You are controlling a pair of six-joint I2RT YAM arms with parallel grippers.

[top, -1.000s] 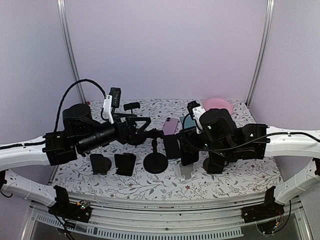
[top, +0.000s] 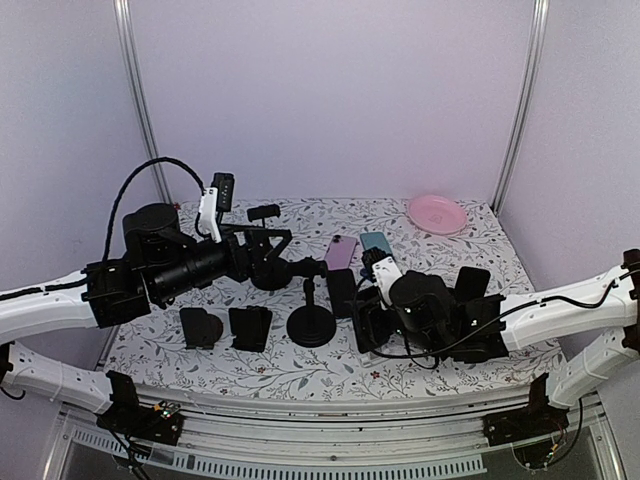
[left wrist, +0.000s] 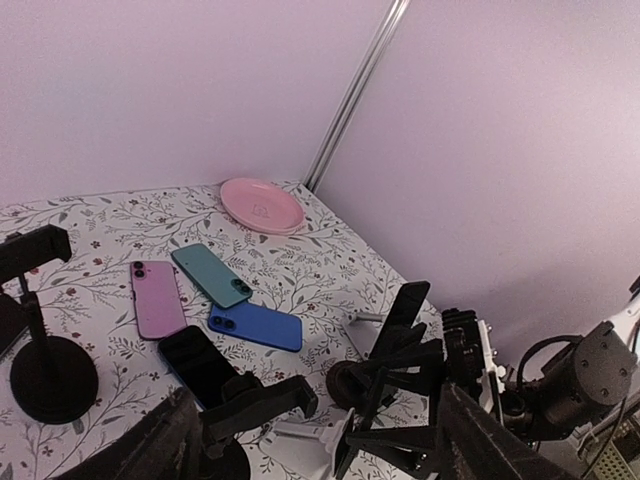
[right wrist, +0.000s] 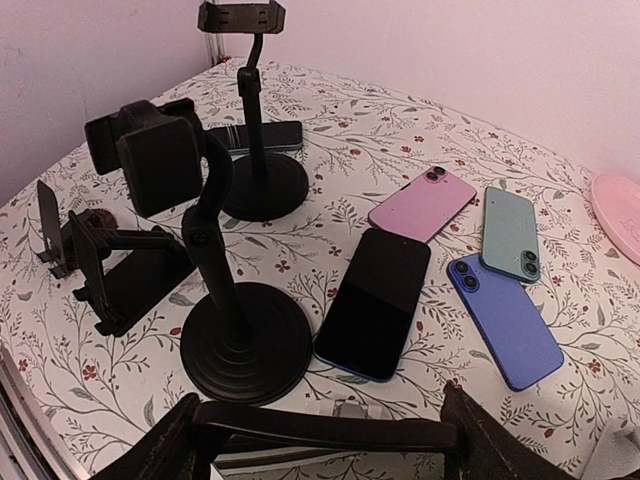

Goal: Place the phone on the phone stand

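My right gripper (top: 372,312) is shut on a black phone (left wrist: 362,424), holding it tilted and near-upright by its side edges. In the right wrist view the phone (right wrist: 325,430) spans between the fingers, its top edge toward the camera. The white phone stand (left wrist: 300,432) is right at the phone's lower part in the left wrist view; a bit of it (right wrist: 350,409) shows behind the phone in the right wrist view. Whether the phone rests on it cannot be told. My left gripper (top: 284,252) stands open and empty, up to the left, above the black stands.
Black round-based stands (right wrist: 245,345) rise left of the phone. A black phone (right wrist: 375,300), a pink phone (right wrist: 425,203), a teal phone (right wrist: 510,232) and a blue phone (right wrist: 505,320) lie flat behind. A pink plate (top: 437,214) sits at the back right.
My right gripper has come down and toward the front with the phone, now covering most of the white stand in the top view. The left arm shifted slightly left.
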